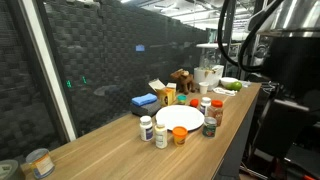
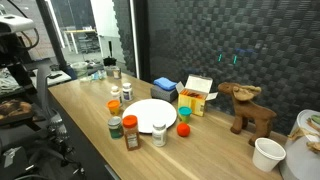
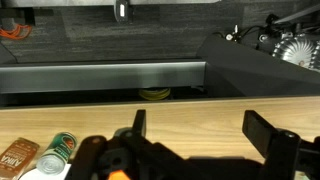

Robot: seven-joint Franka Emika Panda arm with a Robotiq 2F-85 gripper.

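In the wrist view my gripper stands open, its two dark fingers wide apart, with nothing between them. It is above the table's front edge. At that view's lower left lie a spice jar [image 3: 17, 157] and a green can [image 3: 57, 153]; a bit of orange shows behind the gripper's base. A white plate [image 2: 153, 112] rests on the table. Around it stand the spice jar [image 2: 132, 133], the can [image 2: 116, 127], white bottles [image 1: 161, 135] and an orange cup [image 1: 180, 134]. The dark arm [image 1: 285, 70] fills the right of exterior view 1, where its fingers cannot be made out.
Behind the plate are an open yellow box [image 2: 197, 95], a blue item [image 2: 165, 84], a teal-topped jar [image 2: 184, 113] and a red round object [image 2: 183, 130]. A toy moose [image 2: 250, 110] and white cup [image 2: 268, 153] stand farther along. Bare wooden tabletop [image 1: 105, 150] lies beyond the bottles.
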